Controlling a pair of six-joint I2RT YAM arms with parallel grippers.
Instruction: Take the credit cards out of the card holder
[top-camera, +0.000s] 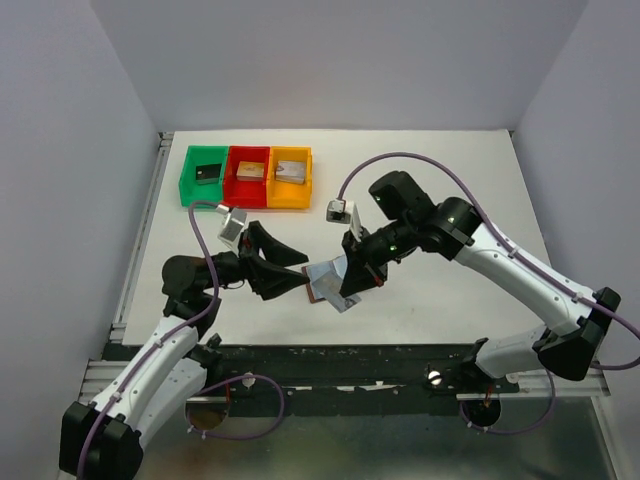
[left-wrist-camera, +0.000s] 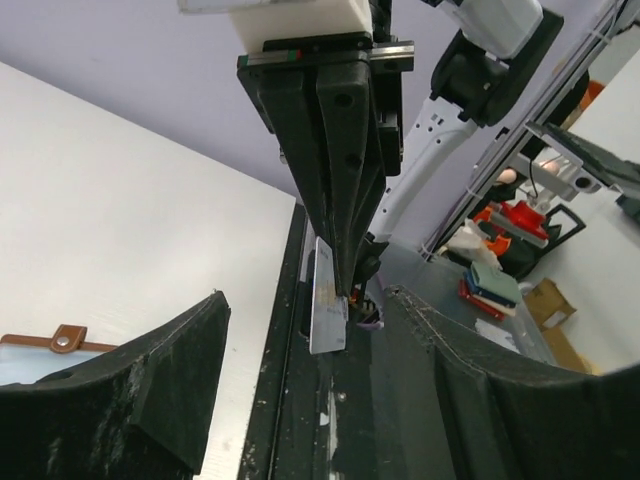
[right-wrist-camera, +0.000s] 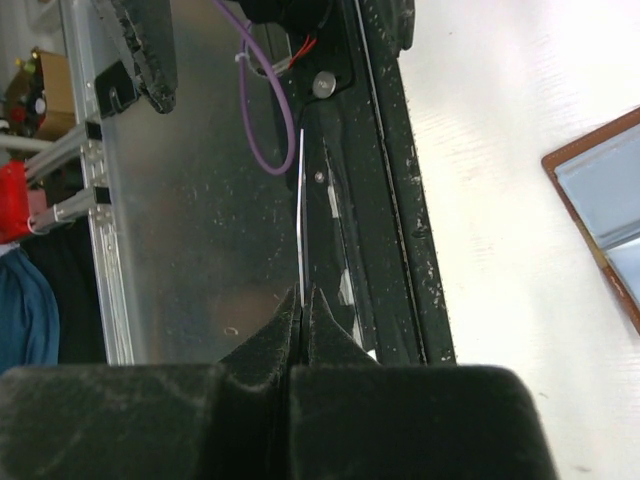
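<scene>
The brown card holder with pale blue-grey pockets lies open on the table, partly covered in the top view by a card and my right gripper. Its edge shows in the right wrist view. My right gripper is shut on a thin grey card, held above the holder. From the right wrist the card appears edge-on, pointing away from the fingertips. Nothing is between the fingers of my left gripper, which stands open just left of the card, its fingers toward it.
At the back left stand a green bin, a red bin and a yellow bin, each with flat items inside. The right part of the white table is clear. A dark front edge borders it.
</scene>
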